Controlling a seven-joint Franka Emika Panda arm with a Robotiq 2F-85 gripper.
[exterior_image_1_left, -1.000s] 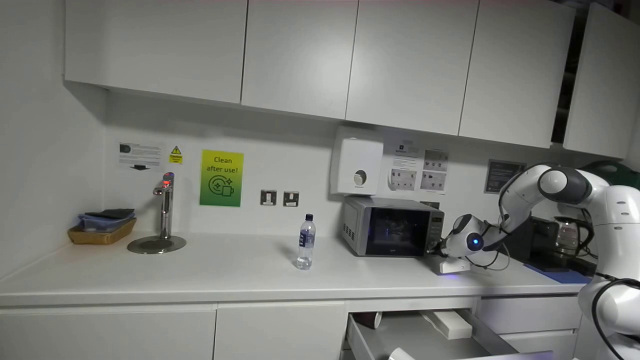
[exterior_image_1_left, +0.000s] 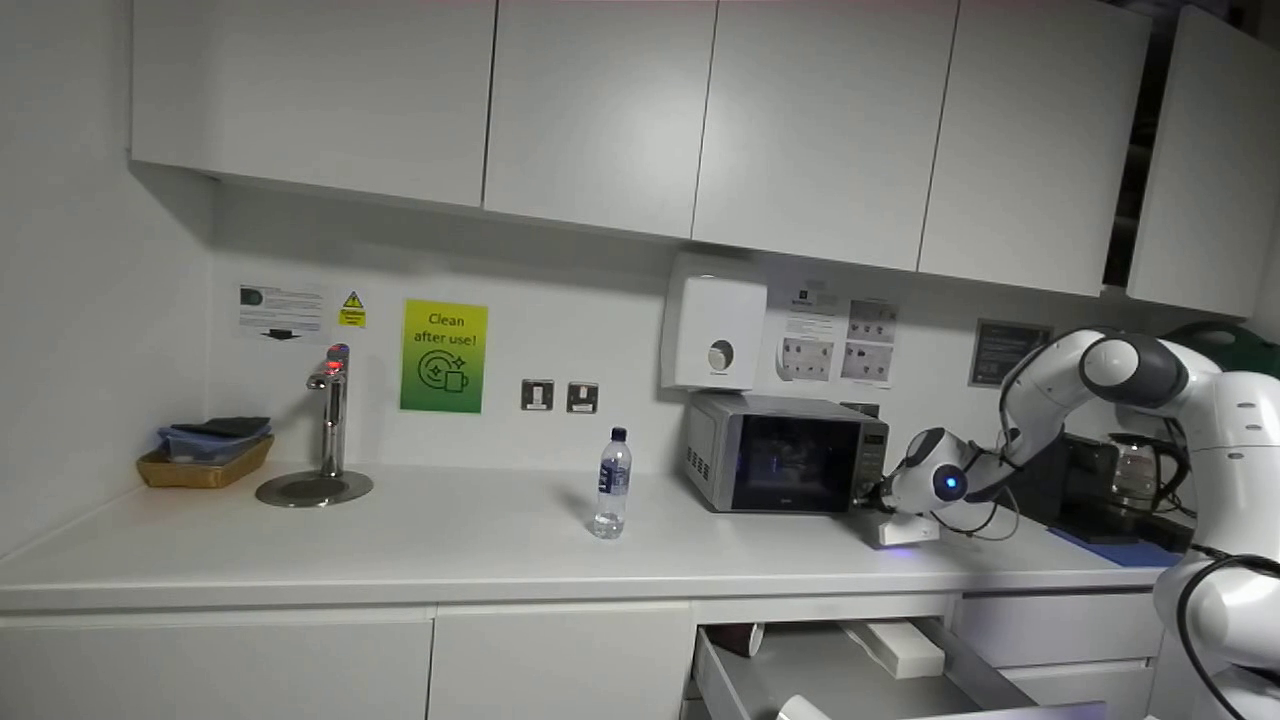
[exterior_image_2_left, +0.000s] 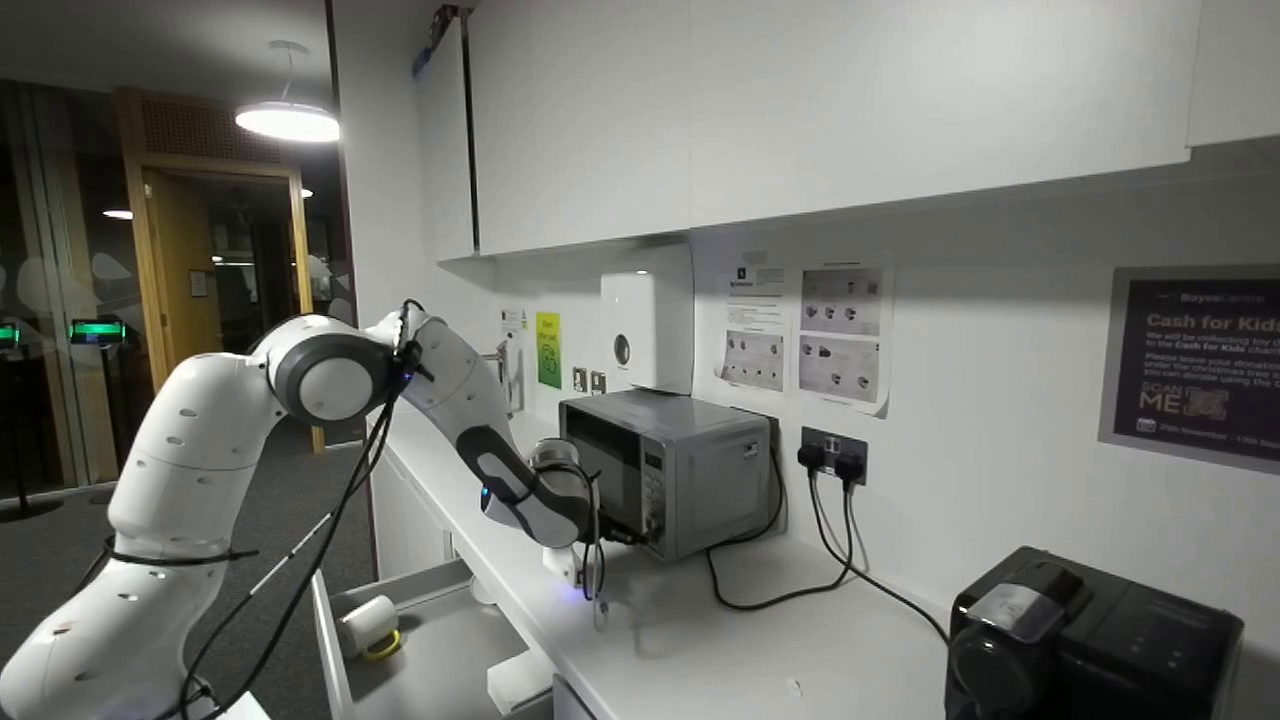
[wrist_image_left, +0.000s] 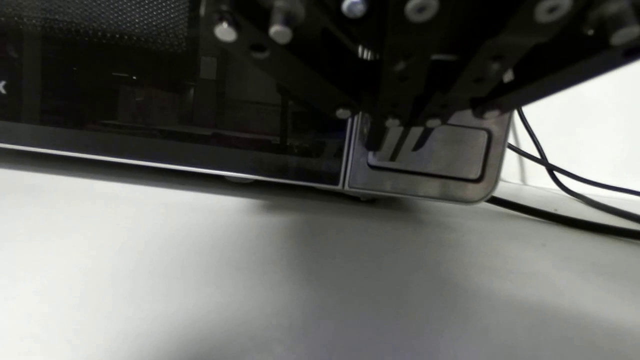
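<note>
A grey microwave (exterior_image_1_left: 792, 462) stands on the counter against the back wall, its dark door shut. My gripper is at the lower part of the control panel, over the large rectangular door button (wrist_image_left: 456, 153). Its dark fingers look shut, with nothing visible between them. Whether the tips touch or press the button cannot be made out. From the side, the gripper (exterior_image_2_left: 632, 536) reaches to the front of the microwave (exterior_image_2_left: 708, 480) near its bottom right corner.
Below the counter (exterior_image_1_left: 456, 564) a drawer (exterior_image_1_left: 816, 678) stands open, with mugs and a white box (exterior_image_1_left: 906, 648) inside. A water bottle (exterior_image_1_left: 612, 486) stands left of the microwave. Black cables (exterior_image_2_left: 780, 596) trail behind its right side. A coffee machine (exterior_image_2_left: 1092, 648) sits farther right.
</note>
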